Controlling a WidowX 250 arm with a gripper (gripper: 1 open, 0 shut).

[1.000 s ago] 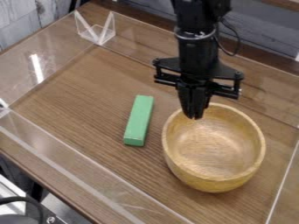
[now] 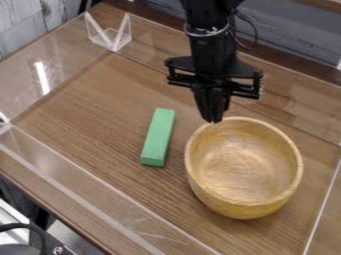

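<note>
My black gripper [image 2: 213, 106] hangs in the upper middle, just above the back rim of a round pale yellow bowl [image 2: 241, 192]; its fingertips look shut, with nothing visible between them. The bowl is empty and sits on the wooden table at the right. A green rectangular bar [image 2: 159, 137] lies on the table to the left of the bowl, apart from it and from the gripper.
A clear wire or plastic holder [image 2: 110, 30] stands at the back left. The wooden table [image 2: 80, 120] is otherwise mostly clear on the left. A grey wall runs along the back; cables show at the bottom left corner.
My gripper has moved back and slightly left, away from over the bowl toward its far rim. The bowl and green bar have not visibly moved.
</note>
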